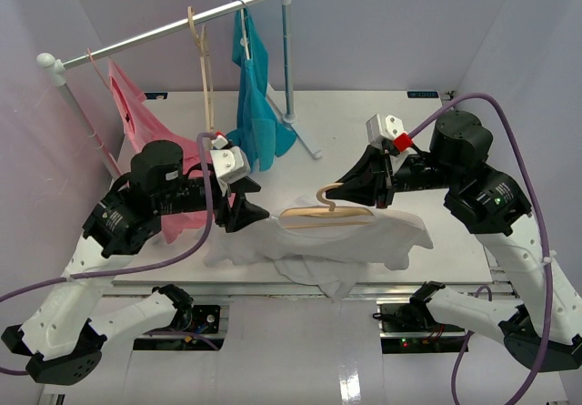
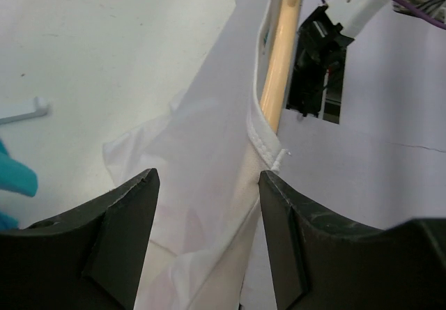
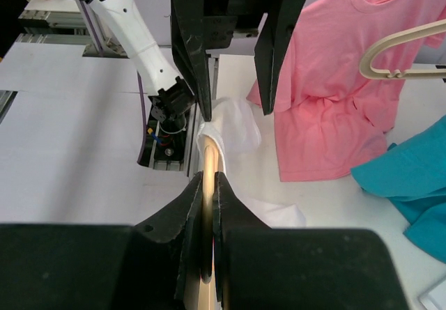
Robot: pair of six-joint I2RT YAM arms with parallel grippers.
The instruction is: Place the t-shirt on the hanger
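Observation:
A white t-shirt (image 1: 318,241) drapes over a wooden hanger (image 1: 329,214) above the table. My right gripper (image 1: 368,187) is shut on the hanger near its hook; in the right wrist view its fingers press round the wood (image 3: 208,219). My left gripper (image 1: 250,207) stands open at the hanger's left end; in the left wrist view the shirt's edge and the hanger tip (image 2: 261,157) lie between and just beyond its fingers.
A rail (image 1: 164,30) behind carries a pink shirt (image 1: 141,127), an empty wooden hanger (image 1: 205,77) and a teal shirt (image 1: 255,105). The table (image 1: 382,123) is bare at the back right.

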